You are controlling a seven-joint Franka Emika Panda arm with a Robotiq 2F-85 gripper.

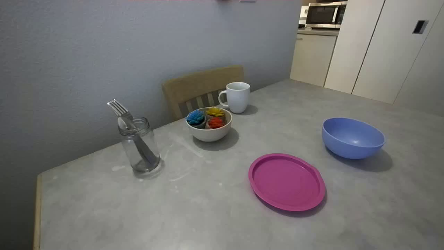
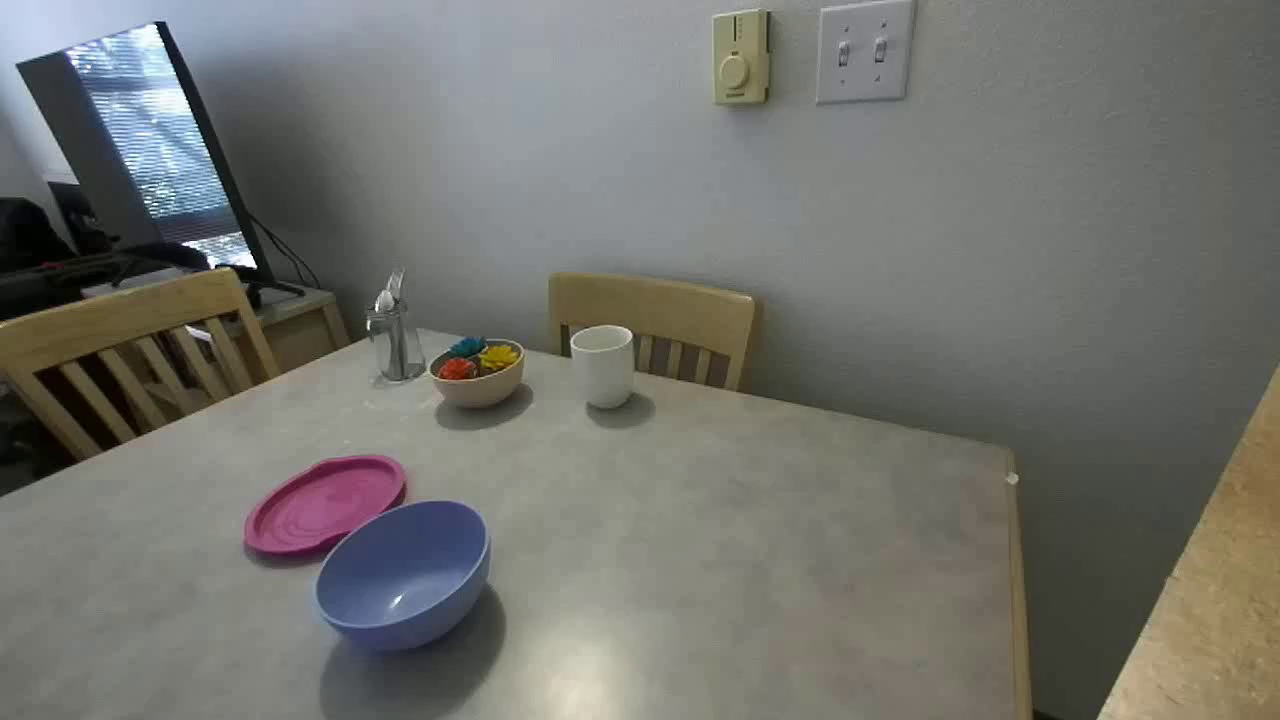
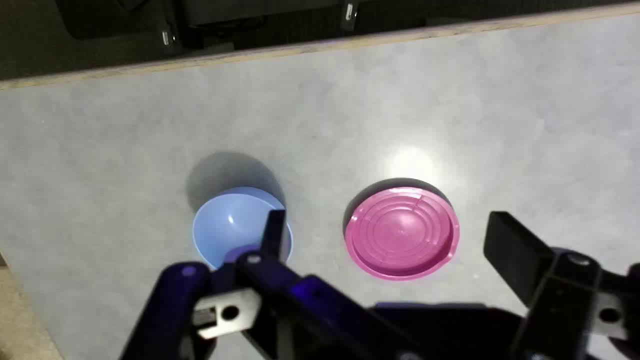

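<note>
In the wrist view my gripper is open, its dark fingers spread wide with nothing held between them. Below, on the tabletop, the pink plate (image 3: 400,234) shows in the gap between the fingers. The left finger covers part of the blue bowl (image 3: 225,225), which looks empty. Neither exterior view shows the arm or gripper. A white bowl (image 1: 211,134) there holds blue, yellow and red succulent-like pieces. Behind it stands a white mug (image 1: 238,98). A fork and other cutlery lean inside a clear glass jar (image 1: 129,152).
Bare surface surrounds the plate and bowl on the grey table (image 2: 744,564). A wooden chair (image 2: 654,306) stands at the table's wall side, and another chair (image 2: 132,348) is at the left. Along the top of the wrist view runs a table edge (image 3: 336,47).
</note>
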